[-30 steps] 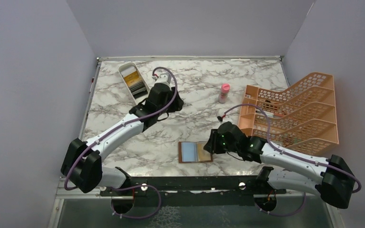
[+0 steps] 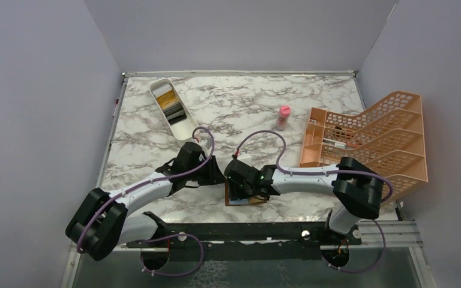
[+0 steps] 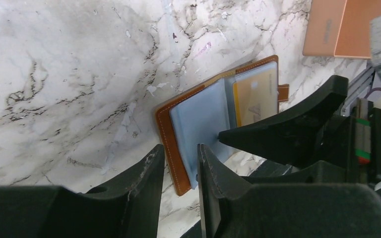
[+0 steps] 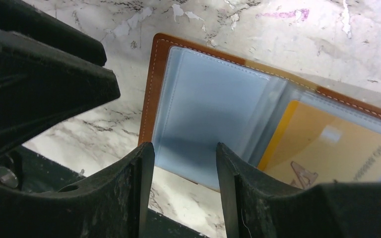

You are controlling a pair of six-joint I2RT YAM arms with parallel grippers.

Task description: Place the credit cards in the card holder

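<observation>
The brown card holder [image 3: 172,153] lies opened flat on the marble table. Its near-left side is a pale blue clear pocket [image 4: 211,109]; a gold card [image 4: 327,146] sits under the clear pocket on its other side. In the left wrist view, my left gripper hangs just beyond the holder's left edge, its fingers part open and no card between them. My right gripper is over the blue pocket, fingers apart and empty. From the top view both grippers hide much of the holder.
At the back left, a white tray [image 2: 184,130] holds several cards [image 2: 171,107]. A pink-capped bottle [image 2: 283,115] stands near the back. An orange rack [image 2: 396,135] fills the right side. My two grippers are close together over the holder.
My left gripper has come down toward the front, from beside the tray to the holder's left edge. My right gripper has moved left, from the holder's right side to over the blue pocket.
</observation>
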